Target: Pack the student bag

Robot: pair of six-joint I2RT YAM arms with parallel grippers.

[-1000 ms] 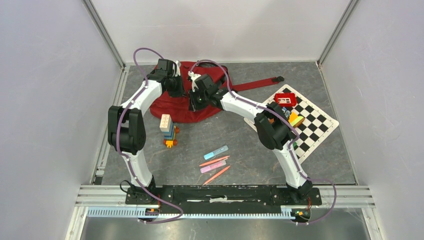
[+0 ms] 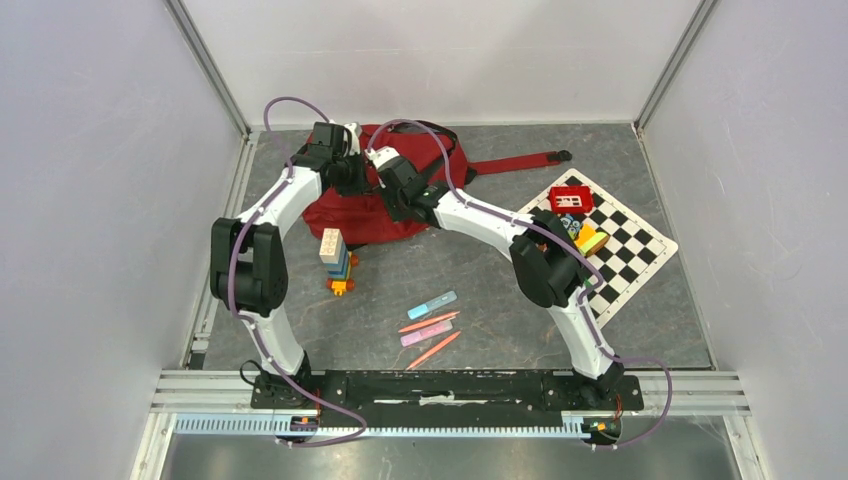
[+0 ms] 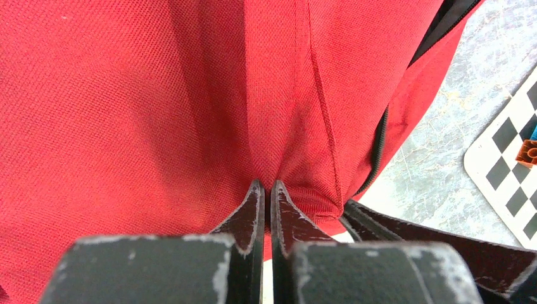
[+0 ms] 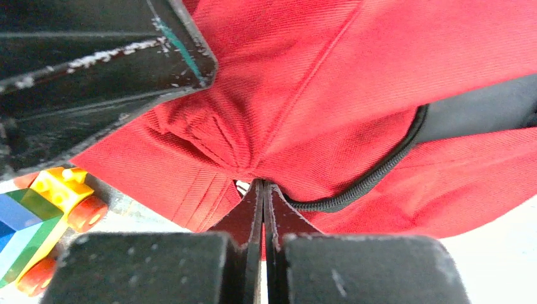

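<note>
The red bag (image 2: 345,215) lies flat at the back left of the table. On a raised fold of its fabric my left gripper is shut, the red cloth pinched at its fingertips. My right gripper is shut close beside it, at one end of the black zipper (image 4: 373,180). A small silvery piece (image 4: 242,186) shows right at its fingertips; whether it is gripped cannot be told. Part of the zipper also curves along the bag in the left wrist view. Two pens (image 2: 428,323), a blue tube (image 2: 432,305) and a pink one (image 2: 427,333) lie in front.
A toy block vehicle (image 2: 338,262) stands just in front of the bag. At the right lies a checkered board (image 2: 640,250) bearing a red box (image 2: 571,199) and several toys, partly behind my right arm. The bag's strap (image 2: 515,163) stretches right. Bare table lies in the middle.
Both grippers have shifted slightly, the right one a little left. The bag's right side and strap have crept slightly right. The loose items on the table have stayed put.
</note>
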